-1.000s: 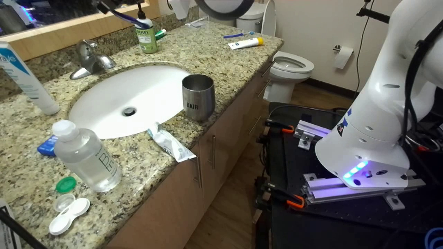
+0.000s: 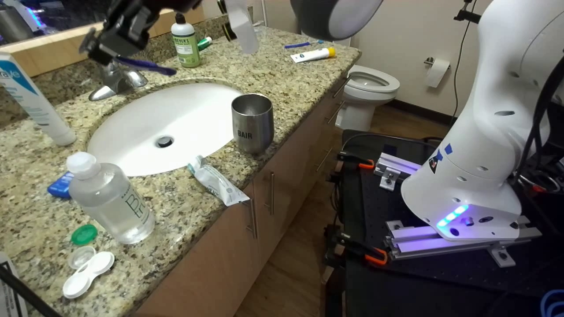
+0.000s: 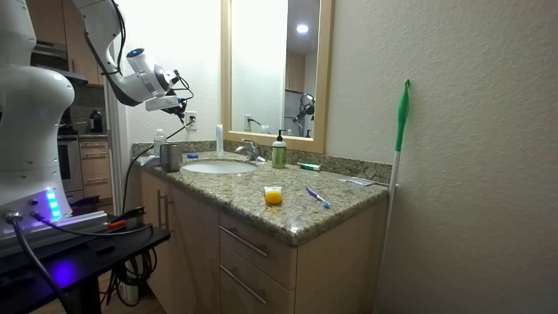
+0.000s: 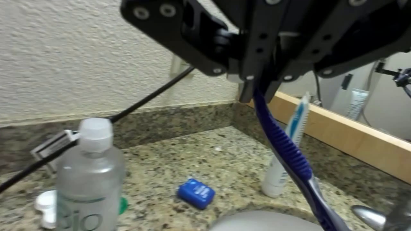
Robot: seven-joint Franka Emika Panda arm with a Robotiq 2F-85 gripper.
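Note:
A dark blue-purple toothbrush (image 4: 289, 152) hangs from my gripper, which is shut on one end of it. In the wrist view the brush slants down to the right, its lower end cut off by the frame. Exterior view 1 shows the toothbrush (image 2: 145, 65) in the air above the faucet (image 2: 117, 82), with the gripper (image 2: 100, 55) at its left. The steel cup (image 2: 252, 127), marked BAIR, stands upright at the counter's front edge beside the sink. Its inside looks empty where it shows.
Around the sink (image 2: 174, 124) stand a clear bottle (image 2: 113, 203), a white tube (image 2: 34, 100) and a green soap bottle (image 2: 186, 45). A crumpled toothpaste tube (image 2: 217, 182) lies by the cup. Another blue toothbrush (image 3: 317, 196) and a yellow-capped tube (image 3: 273, 195) lie at the far end.
In exterior view 1 my gripper and the toothbrush have moved left and lower, from in front of the soap bottle to above the faucet. The cup and counter items stay put.

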